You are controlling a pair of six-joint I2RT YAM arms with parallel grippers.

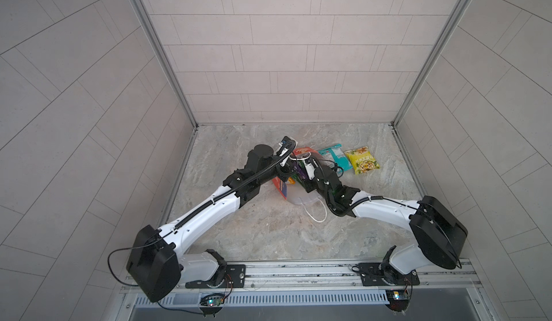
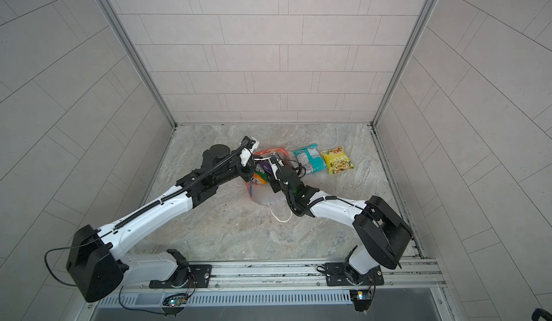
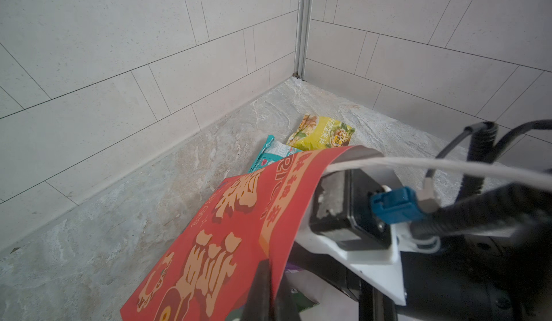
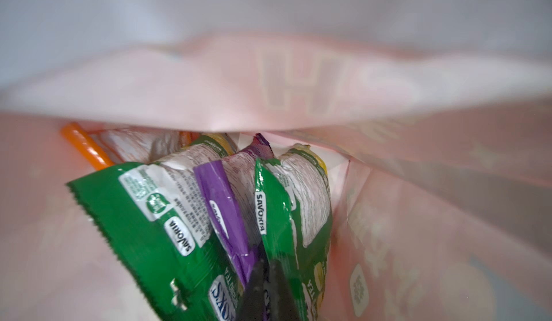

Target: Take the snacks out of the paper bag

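The red paper bag (image 3: 218,234) lies in the middle of the floor, mostly under both arms in the top views. My left gripper is shut at its red edge; whether paper is pinched is hard to tell. My right gripper is inside the bag, shut, its tips against the packets: a green packet (image 4: 143,229), a purple packet (image 4: 227,217), a second green packet (image 4: 276,206) and an orange one (image 4: 86,142) behind.
A teal packet (image 2: 310,160) and a yellow packet (image 2: 336,160) lie outside, right of the bag. Bare floor (image 1: 224,142) shows at back left and along the front. Tiled walls enclose three sides.
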